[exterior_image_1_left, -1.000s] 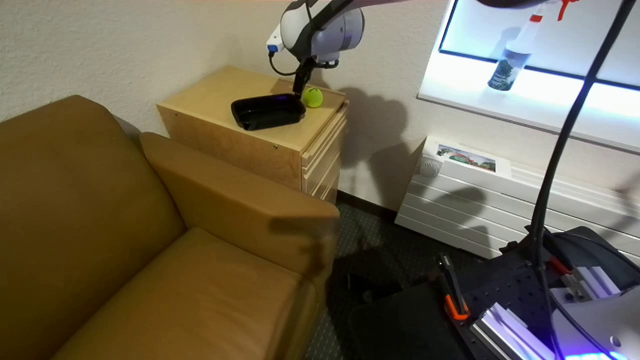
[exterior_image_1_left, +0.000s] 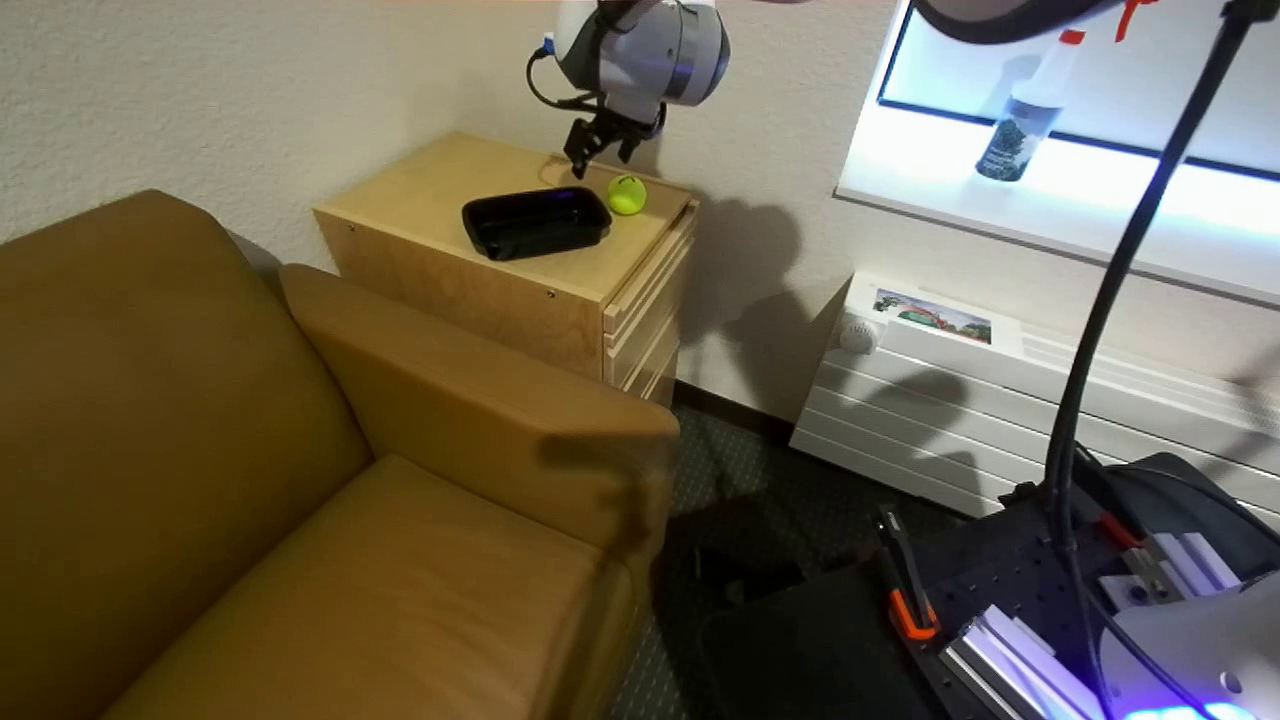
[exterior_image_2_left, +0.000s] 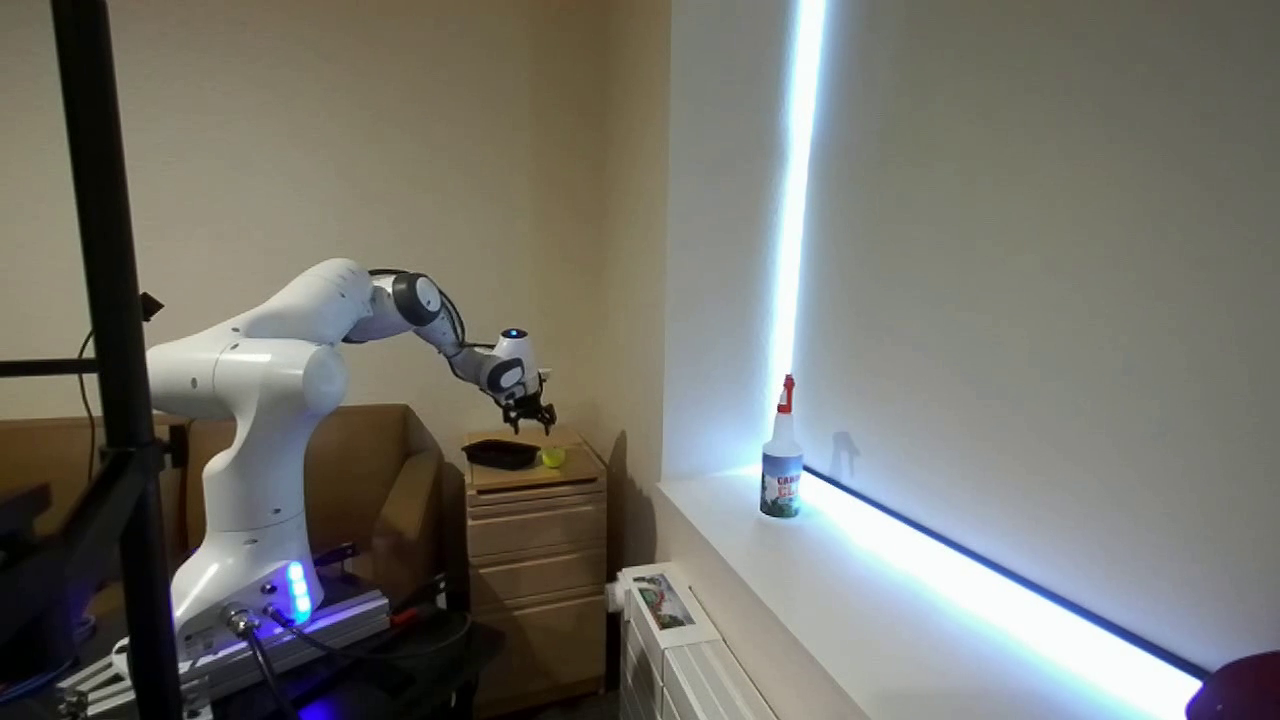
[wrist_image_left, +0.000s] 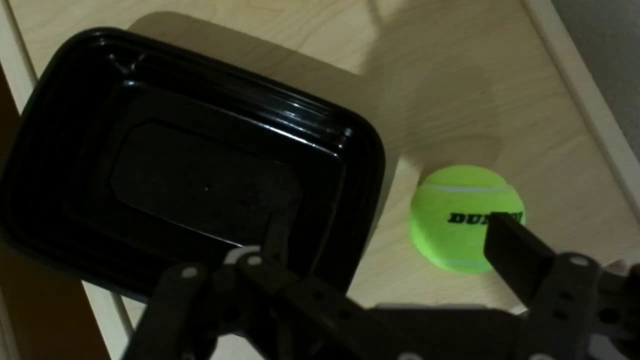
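Note:
A black rectangular tray (wrist_image_left: 207, 189) lies on the wooden cabinet top (wrist_image_left: 336, 42), and it looks empty. Just beside it, apart from its rim, rests a yellow-green tennis ball (wrist_image_left: 453, 219) with dark lettering. My gripper (exterior_image_1_left: 603, 156) hangs above the cabinet, its fingers open with nothing between them. In the wrist view one finger (wrist_image_left: 519, 255) covers part of the ball's lower right, while the other overlaps the tray's near right part. From exterior view 2 the fingers are clear of both the tray (exterior_image_2_left: 500, 454) and the ball (exterior_image_2_left: 553, 457).
Walls stand close behind the cabinet. A brown sofa (exterior_image_1_left: 480, 396) adjoins its front left side. Farther off, a spray bottle (exterior_image_2_left: 782, 462) stands on the windowsill above a white radiator (exterior_image_1_left: 924, 408). Bare wood shows behind the tray.
My gripper has turned: its fingers looked in line a second ago and now show spread side by side. It also sits slightly higher. Tray and ball have stayed put.

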